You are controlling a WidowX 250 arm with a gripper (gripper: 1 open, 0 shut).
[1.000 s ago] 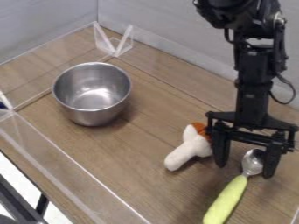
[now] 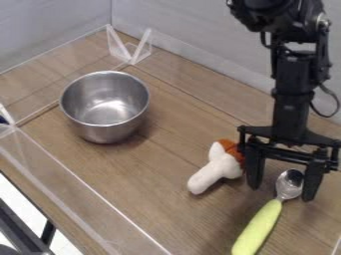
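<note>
My black gripper (image 2: pixel 282 167) hangs low at the right, fingers apart, over the wooden table. Just below its right side lies a spoon with a silver bowl and a long pale yellow-green handle (image 2: pixel 256 228). A white toy with an orange-red top (image 2: pixel 213 170) lies at the gripper's left, partly behind the left finger. Nothing clearly sits between the fingers above the spoon's bowl.
A steel bowl (image 2: pixel 104 105) stands at the left. Clear triangular brackets (image 2: pixel 128 50) are at the back corner. Pale walls edge the back and right. The middle and front left of the table are clear.
The gripper and arm have shifted very slightly; the objects on the table look unchanged.
</note>
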